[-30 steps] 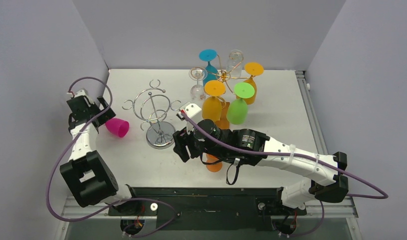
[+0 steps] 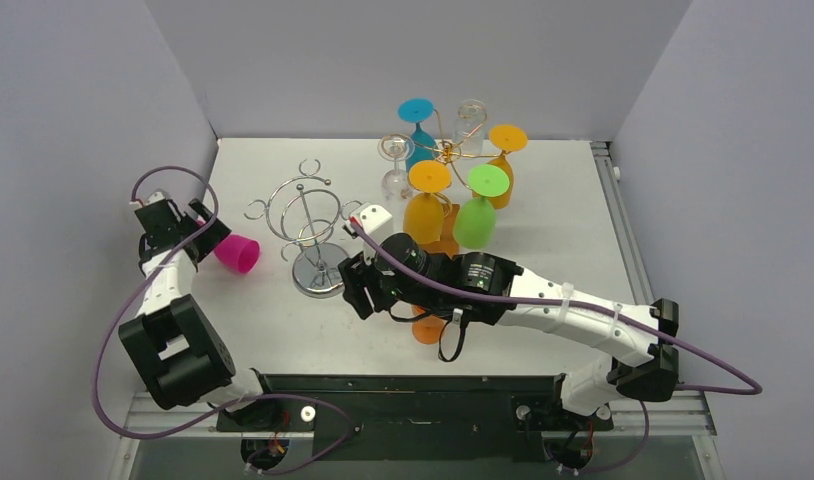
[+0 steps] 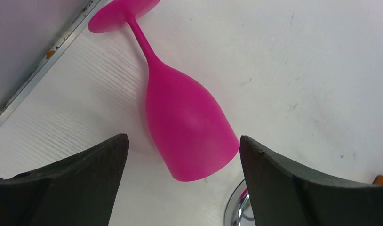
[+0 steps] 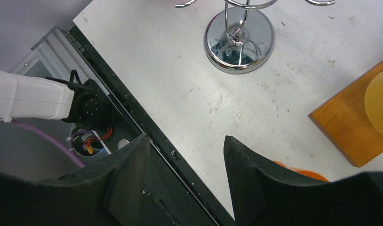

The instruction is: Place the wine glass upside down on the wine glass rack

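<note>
A magenta wine glass (image 3: 189, 117) lies on its side on the table, with its foot pointing away in the left wrist view. My left gripper is open above it, the bowl showing between the spread fingers with space on the left side. From the top, the left arm covers the stem and only the bowl (image 2: 239, 254) shows. To its right stands an empty chrome rack (image 2: 321, 270) with several open hooks. My right gripper is apart from everything over the table, its fingers part open and nothing between them.
A second rack on a wooden base (image 4: 352, 113) holds several upside-down glasses, among them a green one (image 2: 474, 222) and a blue one (image 2: 416, 110). An orange glass (image 2: 428, 328) is partly hidden below the right arm. Bare table lies in front of the chrome rack.
The left gripper has shifted and turned slightly over the magenta glass, which stays about where it was. My right arm moved a little left.
</note>
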